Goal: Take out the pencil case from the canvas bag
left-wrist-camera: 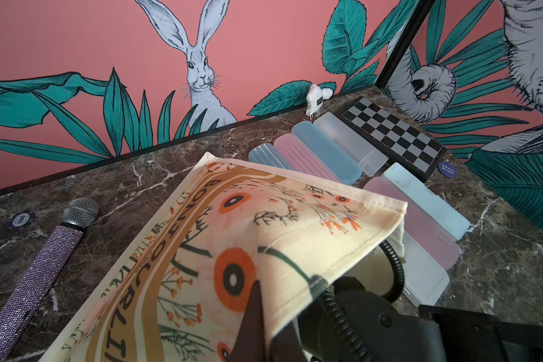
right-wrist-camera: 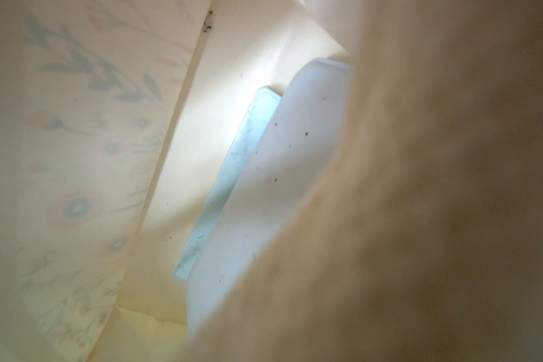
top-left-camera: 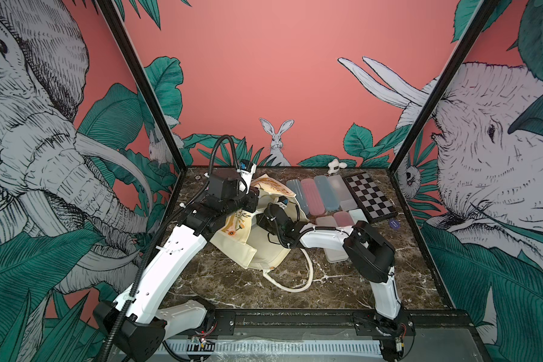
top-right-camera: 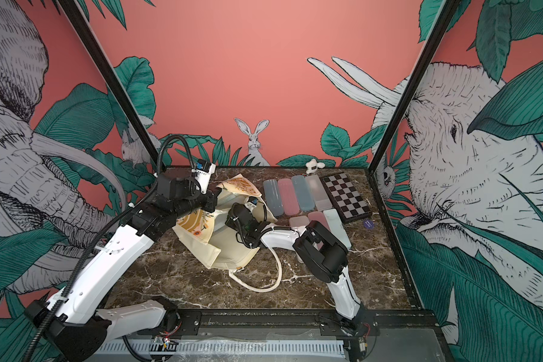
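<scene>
The cream canvas bag (top-left-camera: 262, 256) lies open on the table, a printed flap (left-wrist-camera: 232, 241) of it raised. My left gripper is shut on the cloth at the bag's edge, with its dark fingers on either side. My right gripper (top-left-camera: 270, 218) reaches into the bag's mouth. Its fingertips are hidden, so its fingers cannot be made out. Inside the bag, the right wrist view shows a whitish pencil case (right-wrist-camera: 277, 157) beside a light blue one (right-wrist-camera: 229, 175). A blurred tan fold (right-wrist-camera: 428, 199) covers the right part of that view.
Several pencil cases, including a pink one (top-left-camera: 311, 197) and a blue one (top-left-camera: 327, 193), lie right of the bag. A chessboard (top-left-camera: 371, 196) sits beyond them. A glittery microphone (left-wrist-camera: 39, 280) lies left of the bag. Bare table (top-left-camera: 205, 283) shows in front.
</scene>
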